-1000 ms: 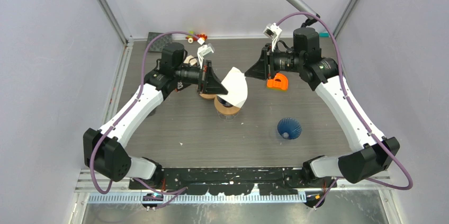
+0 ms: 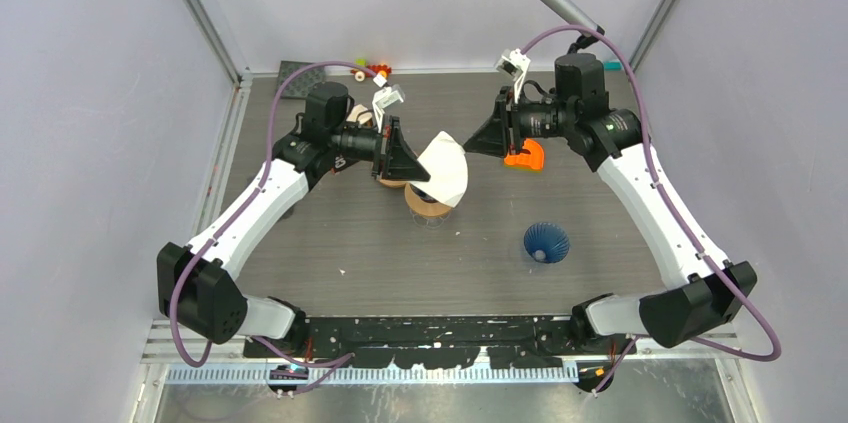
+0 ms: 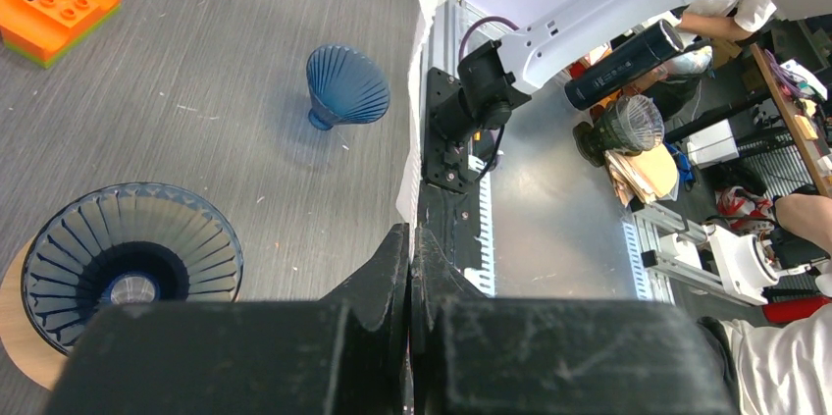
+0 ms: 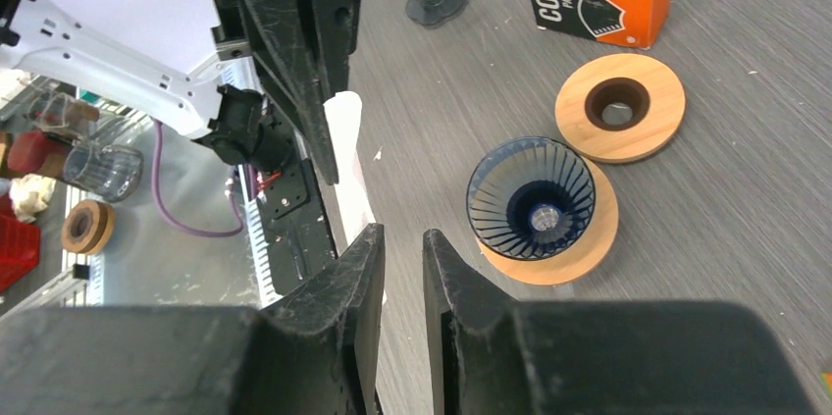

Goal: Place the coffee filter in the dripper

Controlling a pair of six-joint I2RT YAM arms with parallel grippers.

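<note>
My left gripper is shut on a white paper filter, which it holds edge-on in the left wrist view, raised over the table beside the dripper. The blue ribbed dripper stands on a round wooden stand below and between the grippers. My right gripper is part open, its fingertips close to the filter's free top edge; in the right wrist view the filter shows beyond them, to the left of the gap.
An orange coffee filter box and a second wooden ring stand behind. An orange toy block lies at the right rear, a small blue ribbed cup at the right front. The front middle table is clear.
My right gripper has shifted slightly downward in the top view. The left gripper and filter are nearly unchanged.
</note>
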